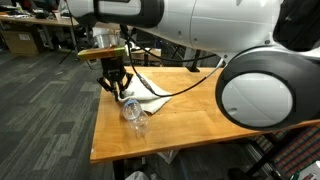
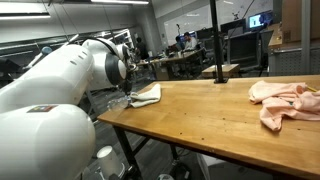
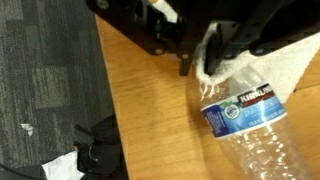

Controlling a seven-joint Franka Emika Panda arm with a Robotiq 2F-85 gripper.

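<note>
A white cloth [image 1: 150,90] lies bunched on the wooden table, close behind a clear plastic bottle [image 1: 134,117]. In the wrist view the bottle's blue label [image 3: 243,108] faces up, and a pale edge of the cloth [image 3: 293,62] shows beside it. My gripper [image 1: 119,92] points down at the cloth's left end, just behind the bottle's top. Part of the cloth reaches up against the dark fingers [image 3: 188,60] in the wrist view. How far the fingers stand apart, and whether they still pinch the cloth, does not show clearly.
A pink cloth [image 2: 284,103] lies at the other end of the table [image 2: 200,110], with bare wood between. The table's left edge is near the gripper, with grey carpet [image 1: 50,115] beyond. My arm covers much of exterior view 1.
</note>
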